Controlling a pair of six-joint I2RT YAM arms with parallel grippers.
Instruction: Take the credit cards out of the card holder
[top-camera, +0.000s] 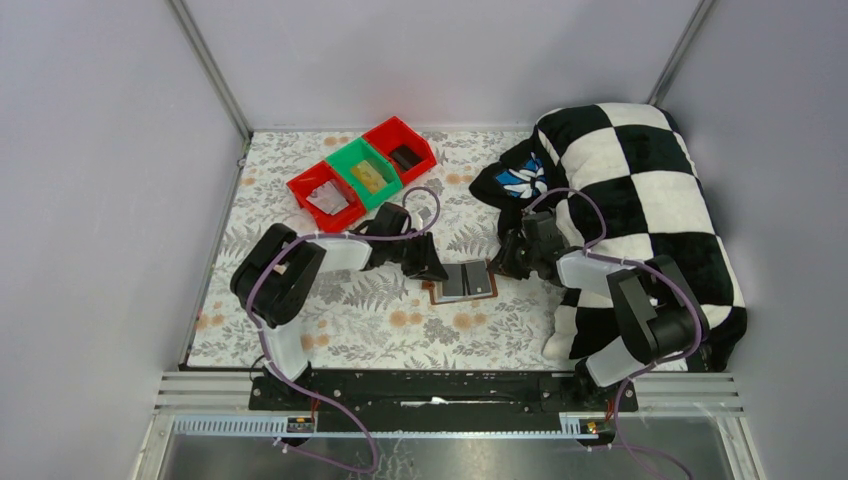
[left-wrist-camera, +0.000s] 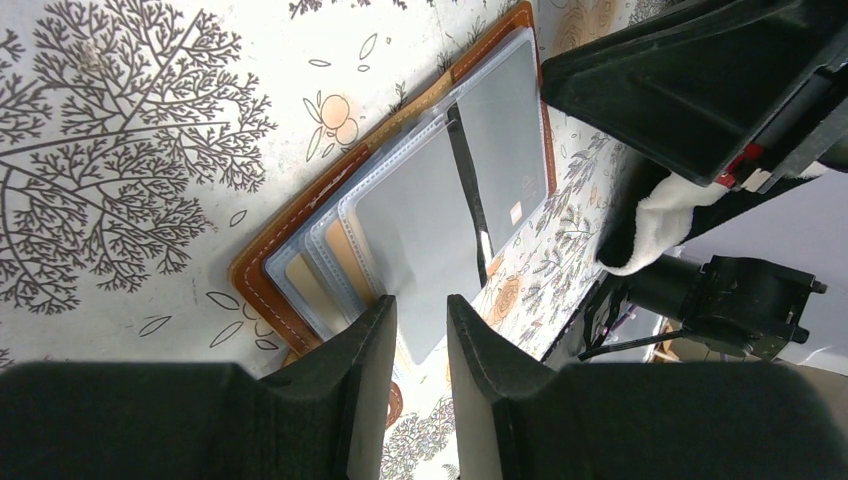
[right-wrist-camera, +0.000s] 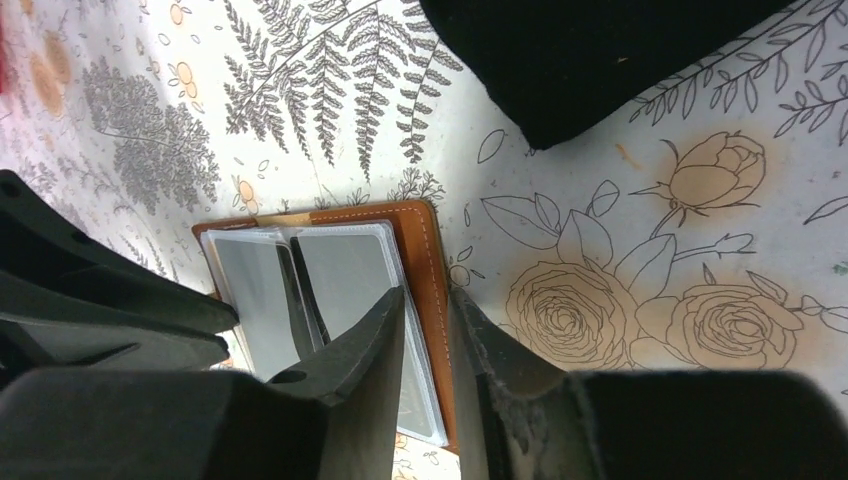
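An open brown card holder (right-wrist-camera: 428, 290) lies flat on the patterned table, clear sleeves with grey cards (left-wrist-camera: 420, 230) inside, a dark band between the halves. My left gripper hovers at its left end, fingertips part open over the near sleeves, with cream card edges beneath. My right gripper is at the right end, fingertips slightly apart over the holder's brown edge beside the right-hand sleeve. Whether either touches or pinches anything is unclear.
Red, green and red bins (top-camera: 362, 160) with small items stand at the back left. A checkered cushion (top-camera: 640, 190) and dark cloth fill the right side. The front-middle table is clear around the holder.
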